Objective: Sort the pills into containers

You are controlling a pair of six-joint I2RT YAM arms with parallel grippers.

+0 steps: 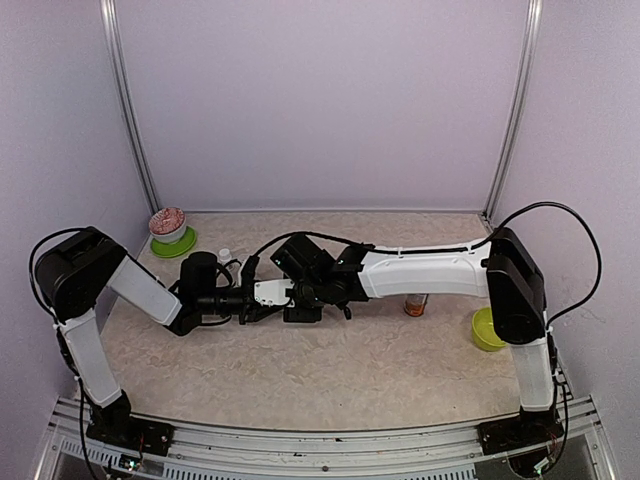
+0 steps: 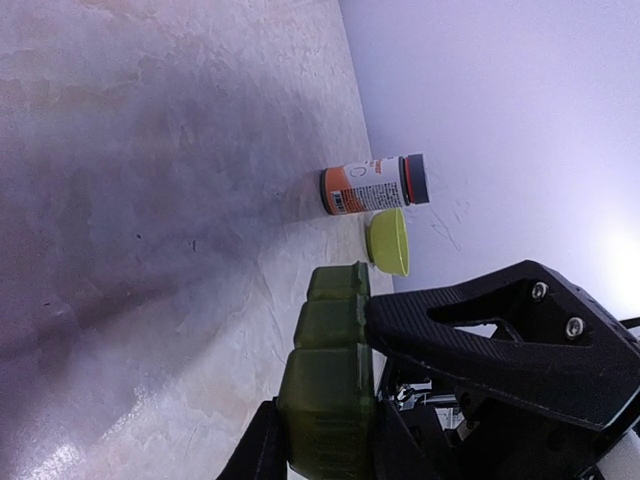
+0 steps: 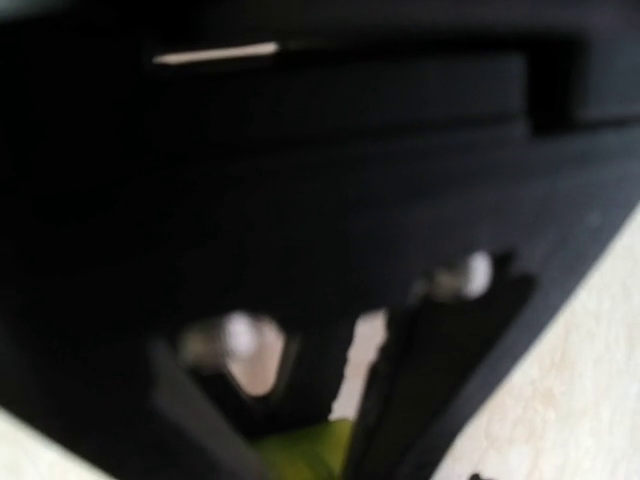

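Observation:
A dark green, segmented pill box (image 2: pixel 330 390) stands lengthwise at the bottom of the left wrist view. My left gripper (image 1: pixel 256 303) is shut on its lower end. Against the upper side of the box rests one black finger (image 2: pixel 470 325) of my right gripper (image 1: pixel 268 294), coming from the right. The right wrist view is dark and blurred, with a patch of green (image 3: pixel 312 450) low between the fingers. How far those fingers stand apart is unclear. From above, the arms cover the box. An orange-and-white pill bottle (image 2: pixel 375 185) with a dark cap stands farther right. No loose pills are visible.
At the right lies a yellow-green bowl (image 1: pixel 487 330). A patterned red-and-white bowl (image 1: pixel 168 222) sits on a green plate (image 1: pixel 174 246) at back left. Something white-topped (image 1: pixel 225 255) is partly hidden behind the left gripper. The table's front (image 1: pixel 300 380) is clear.

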